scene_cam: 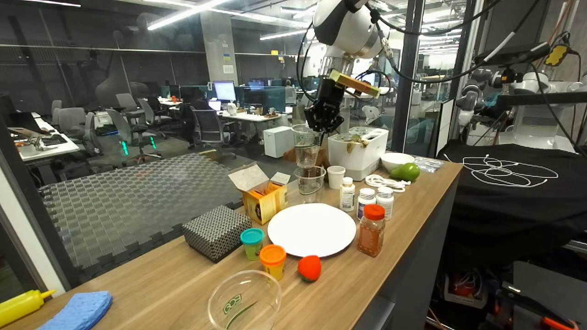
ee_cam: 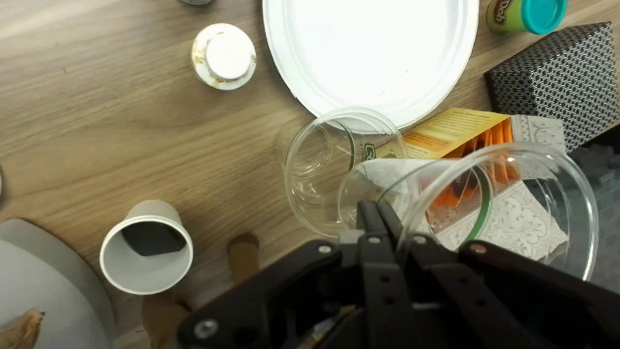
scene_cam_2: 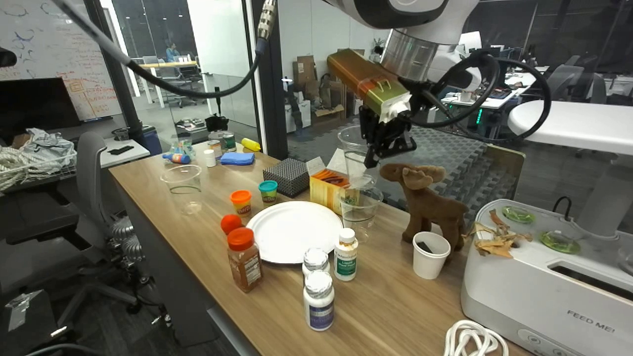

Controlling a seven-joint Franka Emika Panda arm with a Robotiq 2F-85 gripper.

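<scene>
A clear plastic cup (scene_cam: pixel 306 145) hangs upright in the air, its thin wall between the fingers of my shut gripper (scene_cam: pixel 320 131). In the wrist view the fingertips (ee_cam: pixel 368 214) are together at the wall of this held cup (ee_cam: pixel 485 200). Directly below it, a second clear cup (scene_cam_2: pixel 360 216) stands on the table (scene_cam_2: pixel 385 267). The held cup's bottom overlaps that cup's mouth in all views; I cannot tell whether it is inside or just above. A third clear cup (scene_cam: pixel 245 302) stands apart at the table's near end in exterior view 1.
Close around the standing cup are a white plate (scene_cam_2: pixel 291 231), an open tea box (scene_cam: pixel 265 200), a brown toy moose (scene_cam_2: pixel 430 201), a white paper cup (scene_cam_2: pixel 430 255) and several bottles, including a white one (scene_cam_2: pixel 345 255). A white bin (scene_cam: pixel 357 156) stands beyond the paper cup.
</scene>
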